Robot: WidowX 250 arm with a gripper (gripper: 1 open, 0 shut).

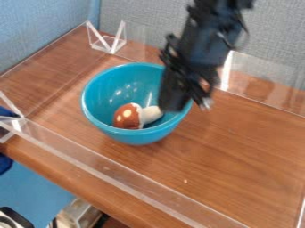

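Note:
A light blue bowl point(107, 89) rests on the wooden table point(215, 178). A toy mushroom point(128, 116), with a red spotted cap and a pale stem, lies inside it. The black gripper point(181, 98) is blurred and hangs over the bowl's right side, hiding part of that rim. Its fingers are too blurred to make out.
Clear low walls edge the table at front-left and back. A small white bracket point(105, 43) stands at the back left corner. The right and front of the tabletop are clear. A dark blue item point(7, 116) sits at the far left edge.

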